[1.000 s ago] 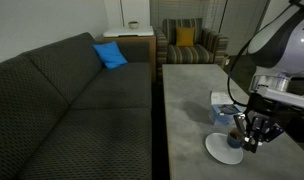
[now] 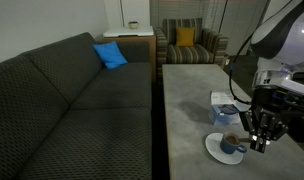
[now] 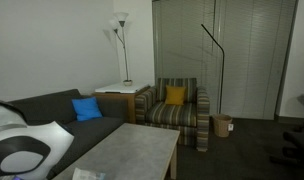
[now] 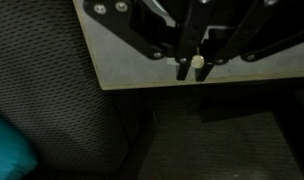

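In exterior view 1 a dark blue cup [image 2: 230,143] is on a white plate [image 2: 214,151] near the front of the grey table. To the right of the cup, low over the tabletop, my gripper [image 2: 259,147] points downward. The wrist view has the gripper nearly closed, with a small pale yellowish piece [image 4: 198,62] at its fingertips. What that piece belongs to cannot be made out. Neither cup nor plate shows in the wrist view.
Behind the plate stands a blue and white box [image 2: 223,112] with its flap raised. The grey table [image 2: 187,85] is bare towards its far end. A dark sofa [image 2: 62,105] runs along the left, and a striped armchair [image 3: 175,105] sits beyond the table.
My gripper has shifted slightly to the right, away from the plate. The cup looks a little lower and further left, more over the plate. The box and plate look unmoved.
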